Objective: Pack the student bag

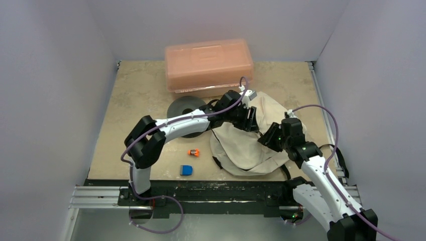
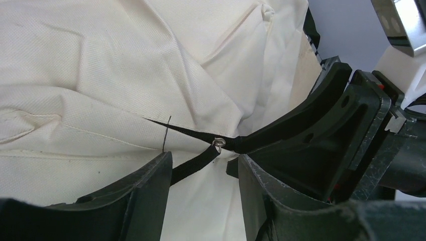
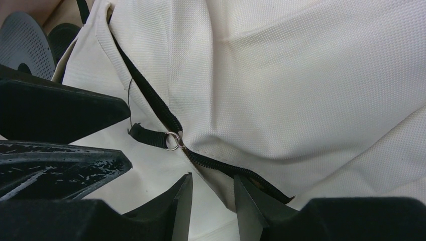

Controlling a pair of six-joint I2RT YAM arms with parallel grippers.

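Note:
The cream fabric bag (image 1: 235, 150) lies crumpled on the right half of the table, a black zipper crossing it. In the left wrist view, a black pull tab (image 2: 195, 164) hangs from the zipper by a metal ring (image 2: 219, 142). My left gripper is open, its fingers apart on either side of the tab. On the bag's right, my right gripper stands open over the zipper (image 3: 216, 163), holding nothing. Left fingers (image 3: 60, 113) reach in from the left in the right wrist view, close to the tab. Whether either gripper touches the cloth I cannot tell.
A closed pink translucent box (image 1: 208, 63) stands at the back. Under the left arm lies a grey disc-shaped object (image 1: 177, 108). A small orange item (image 1: 194, 152) and a blue block (image 1: 186, 170) sit left of the bag. The table's back left corner is clear.

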